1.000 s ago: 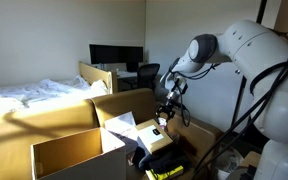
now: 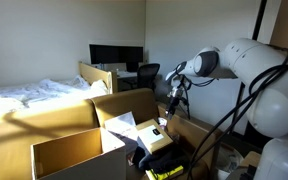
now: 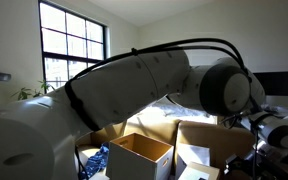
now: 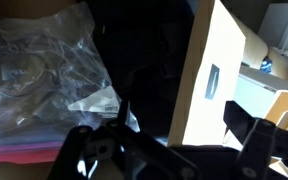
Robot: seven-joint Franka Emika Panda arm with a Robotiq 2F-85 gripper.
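Observation:
In exterior view 1 my gripper (image 2: 175, 108) hangs over the right end of the brown couch, pointing downward. The wrist view has the gripper with its two dark fingers (image 4: 237, 120) wide apart, and I see nothing held between them. Below it lies a black surface or cloth (image 4: 144, 50). A clear plastic bag (image 4: 44, 70) with a pink edge fills the left side. At the right stands a pale box (image 4: 196, 100) with a dark slot in it.
A large open box (image 2: 79, 160) stands at the front left in exterior view 1. Near the middle are a white sheet (image 2: 120, 123), a light box with a dark mark (image 2: 152, 134) and a black bag with yellow (image 2: 168, 172). The couch (image 2: 74, 117) lies behind.
The objects look unmoved.

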